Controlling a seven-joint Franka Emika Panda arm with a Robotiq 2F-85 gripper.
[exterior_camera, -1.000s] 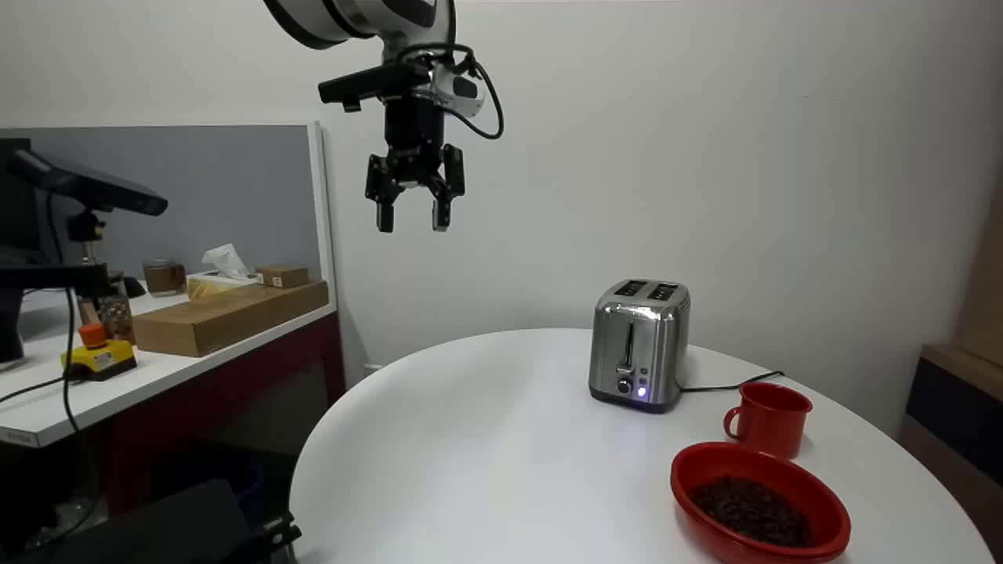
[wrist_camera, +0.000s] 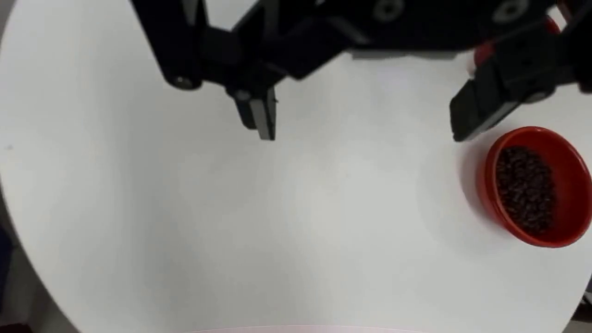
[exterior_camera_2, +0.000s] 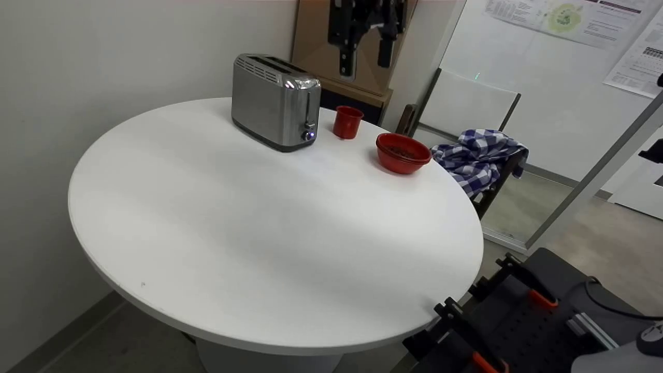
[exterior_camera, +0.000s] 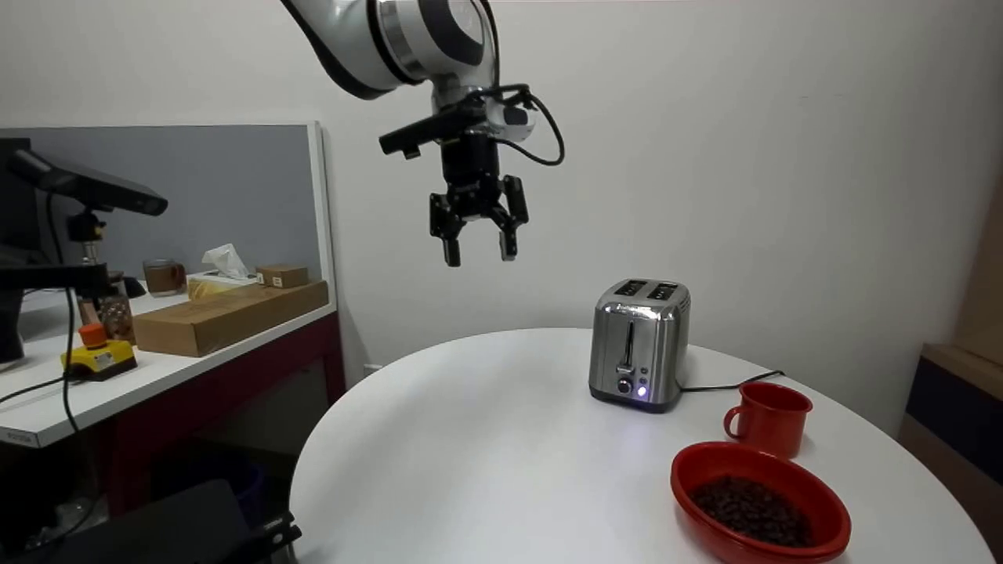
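Note:
High over the white round table [exterior_camera: 451,451], my gripper [exterior_camera: 480,255] hangs open, its fingers wide apart and nothing between them. On the table's right side in exterior view 1 is a red bowl [exterior_camera: 691,484] with dark beans [exterior_camera: 752,512] inside. A red mug [exterior_camera: 773,420] stands just behind the bowl, handle toward the left. Farther back, a silver toaster [exterior_camera: 635,348] sits upright with its front light lit and its slots looking empty. In the wrist view the bowl [wrist_camera: 574,188] lies to the right of my fingers, and the mug is mostly hidden behind one of them.
A black cord [exterior_camera: 733,386] runs from the toaster across the table. The table's left and front areas are bare. A desk [exterior_camera: 235,352] with a cardboard box stands to the left, and a chair with a checkered cloth [exterior_camera_2: 481,158] is beyond the bowl.
In exterior view 1 my gripper has moved right and somewhat lower, remaining open. The toaster, mug and bowl stay where they were.

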